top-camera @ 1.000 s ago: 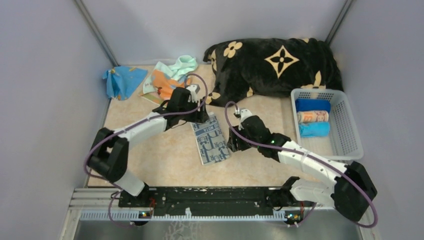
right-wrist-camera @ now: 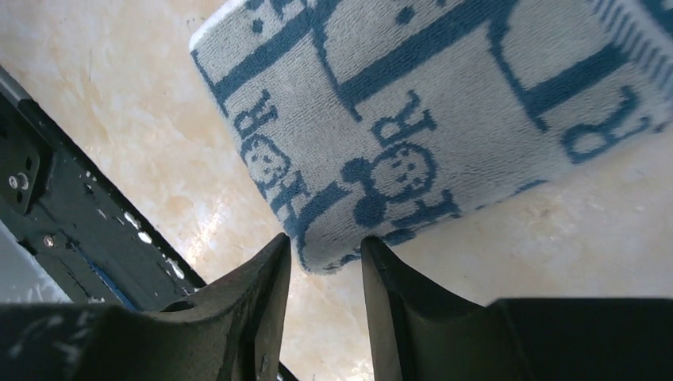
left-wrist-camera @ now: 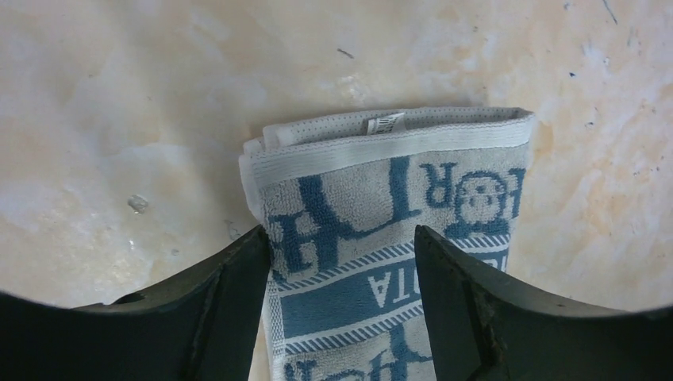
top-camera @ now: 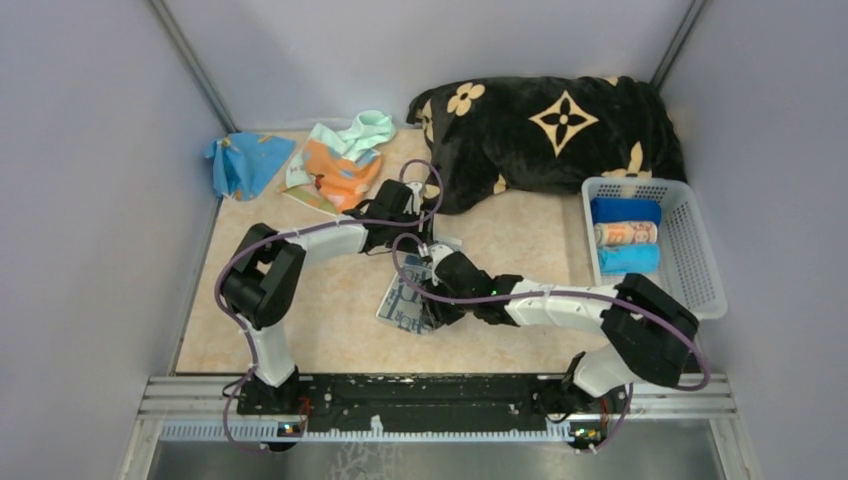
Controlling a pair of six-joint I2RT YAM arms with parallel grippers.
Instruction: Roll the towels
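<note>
A folded grey-and-blue patterned towel lies on the table between my arms, partly covered by them from above. In the left wrist view, the towel shows its far folded edge with a small white tag. My left gripper is open above that end, its fingers spread across the cloth. Over at the near end, the right gripper stands partly open, with a rounded corner of the towel showing just beyond and between its fingertips. Whether those fingertips touch the cloth is unclear.
At the back left lie a blue cloth and a crumpled orange-and-mint cloth. A black patterned cushion fills the back. On the right, a grey basket holds rolled towels. The table's front left is clear.
My left gripper has moved right over the towel's far end. The right gripper moved left and nearer the front edge. The towel has turned, its near end shifting left.
</note>
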